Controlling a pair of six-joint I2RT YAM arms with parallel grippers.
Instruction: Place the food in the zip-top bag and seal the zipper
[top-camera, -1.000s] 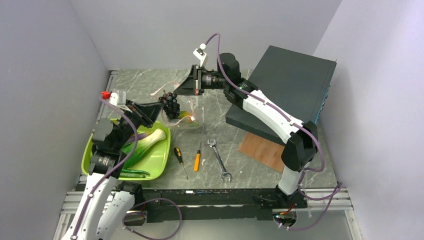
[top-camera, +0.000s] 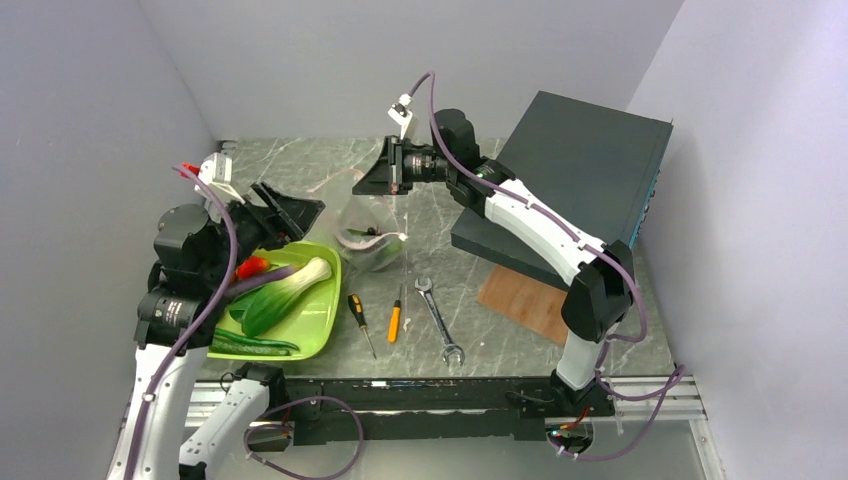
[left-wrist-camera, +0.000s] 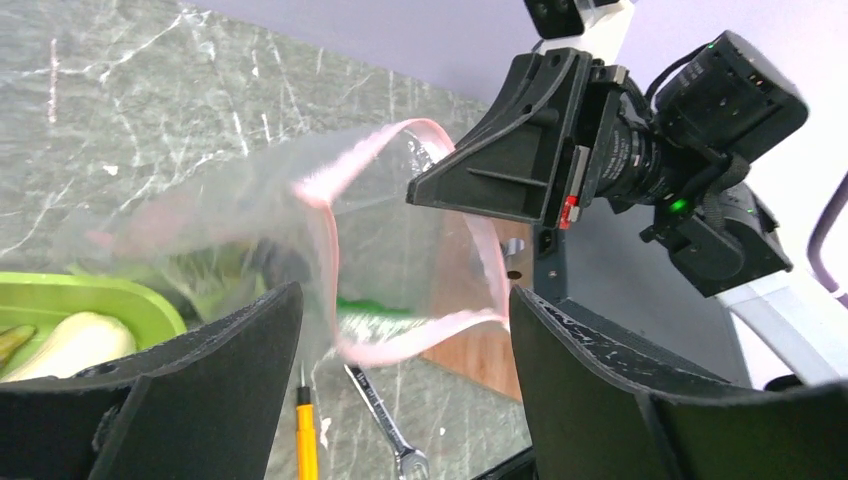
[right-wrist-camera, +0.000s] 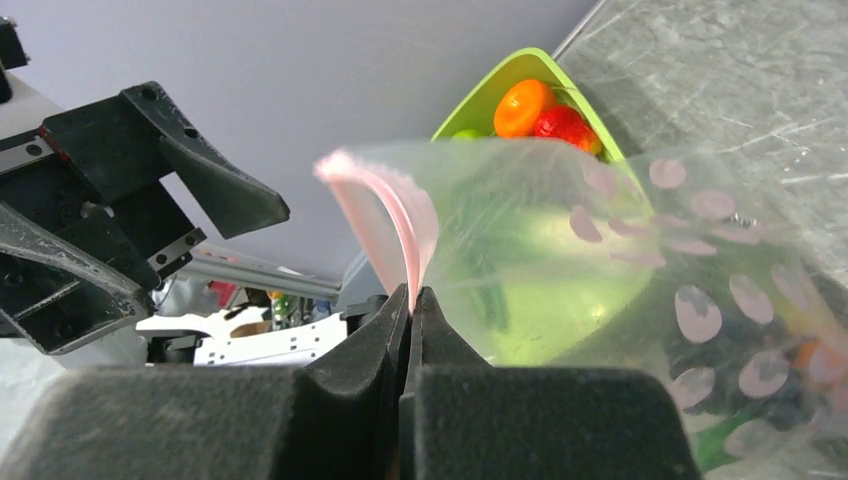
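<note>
The clear zip bag (top-camera: 365, 235) stands in mid-counter with food inside, its pink-rimmed mouth (left-wrist-camera: 415, 344) gaping in the left wrist view. My right gripper (top-camera: 357, 186) is shut on the bag's rim, whose pink edge (right-wrist-camera: 400, 215) rises from between the fingertips. My left gripper (top-camera: 305, 211) hangs open left of the bag, over the tray's back edge, nothing between its fingers. The green tray (top-camera: 313, 330) holds leafy celery or bok choy (top-camera: 280, 300), cucumbers (top-camera: 250, 347), an eggplant (top-camera: 245, 285) and red produce (top-camera: 252, 267).
Two screwdrivers (top-camera: 395, 320) and a wrench (top-camera: 438, 320) lie on the counter below the bag. A dark slab (top-camera: 580, 170) sits on the right over a wooden board (top-camera: 520, 305). The walls bound the back and sides.
The dark grapes held at the bag's mouth are now down out of sight or inside it. My left gripper has opened and moved up and left; the right has stayed nearly still.
</note>
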